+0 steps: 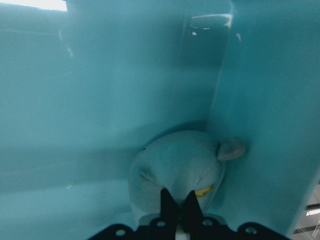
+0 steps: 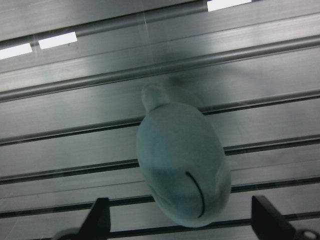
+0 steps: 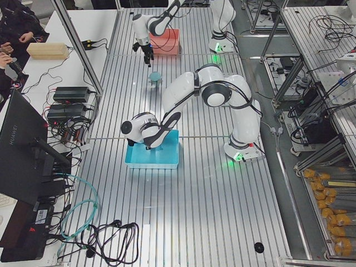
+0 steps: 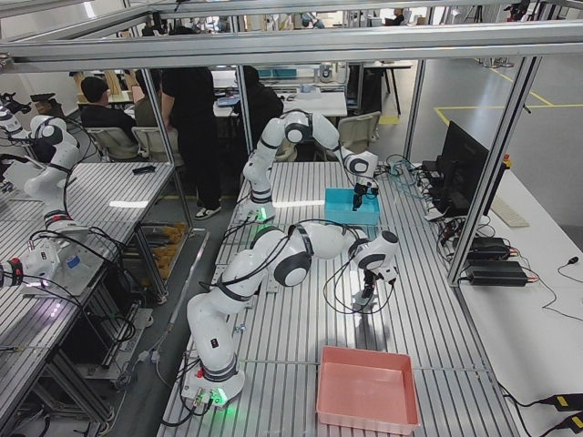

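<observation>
A light-blue plush toy (image 1: 175,160) with a small yellow patch lies in a corner of the blue bin (image 3: 150,161). My left gripper is down in the bin, its fingers closed on the plush. A second pale blue-grey plush (image 2: 182,157) lies on the slatted table, seen small in the camera left view (image 3: 155,77). My right gripper is open above it, one finger to either side in the right wrist view, with the plush between them.
A pink bin (image 4: 364,423) stands on the table beside the right arm. A monitor (image 3: 22,144) and power units are at the table's side, with coiled cables (image 3: 111,250) near one end. The table's middle is mostly clear.
</observation>
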